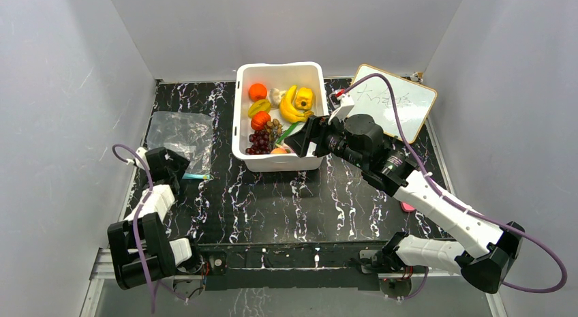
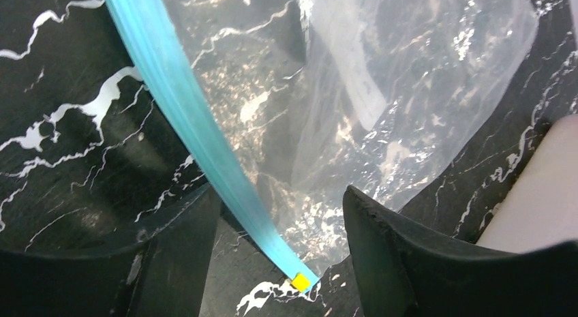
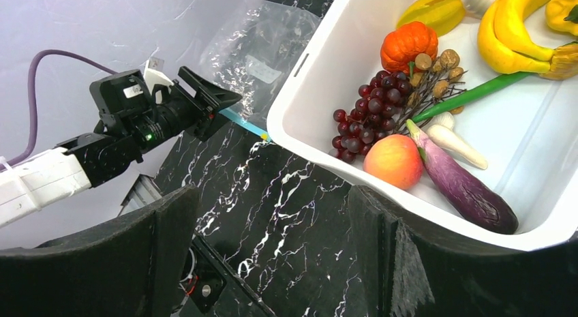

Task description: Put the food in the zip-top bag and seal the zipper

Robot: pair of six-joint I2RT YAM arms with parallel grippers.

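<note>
A clear zip top bag lies flat on the left of the dark table, its blue zipper strip along the near edge. At the strip's end sits a yellow slider. My left gripper hangs over this bag with its fingers apart and nothing held; the strip runs beneath the gap. Toy food fills a white bin: grapes, a peach, an eggplant, bananas and more. Over the bin's near side, my right gripper stands open and empty.
A whiteboard with writing leans at the back right. Something pink lies partly hidden under the right arm. The table's front middle is clear, and grey walls close in the sides and back.
</note>
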